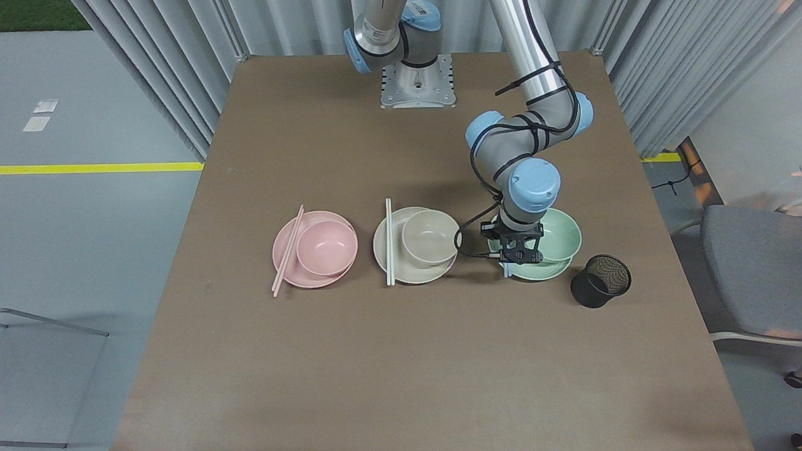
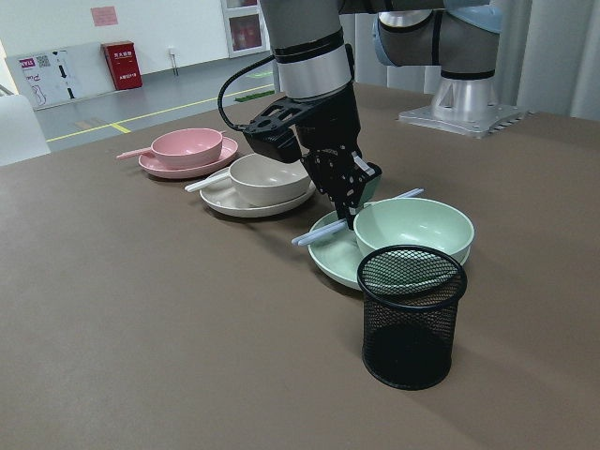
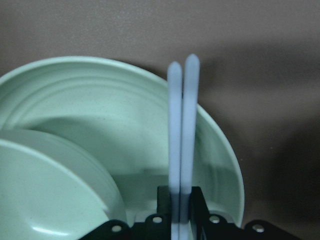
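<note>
In the wrist view two pale blue chopsticks (image 3: pixel 188 130) lie side by side across the rim of the green plate (image 3: pixel 110 105), with the fingertips of my gripper right around them, apparently shut on them. The green bowl (image 3: pixel 45 195) sits on that plate beside the chopsticks. In the left view the chopsticks (image 2: pixel 319 234) run under my black gripper (image 2: pixel 351 208) beside the green bowl (image 2: pixel 412 225). In the front view the gripper hides part of the green plate (image 1: pixel 541 272).
A black mesh cup (image 1: pixel 599 281) stands right of the green set. A cream plate (image 1: pixel 421 273) with bowl and white chopsticks, and a pink plate (image 1: pixel 312 280) with bowl and pink chopsticks, stand to the left. The table's front half (image 1: pixel 436 361) is clear.
</note>
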